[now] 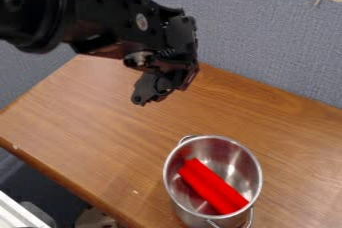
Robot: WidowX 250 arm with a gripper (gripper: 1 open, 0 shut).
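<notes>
A black robot arm reaches in from the upper left, and its gripper [158, 84] hangs above the middle of the wooden table, apart from the other things. The gripper is seen side-on and dark, so its fingers are hard to make out; nothing visible is held in it. At the lower right stands a steel pot [179, 160] with side handles, holding a red cylinder [211, 185] that lies slanted inside it.
The wooden table [87, 132] is bare on the left and in the centre. A grey padded wall [267, 47] runs along the back. A white object [19, 217] shows beyond the table's lower left edge.
</notes>
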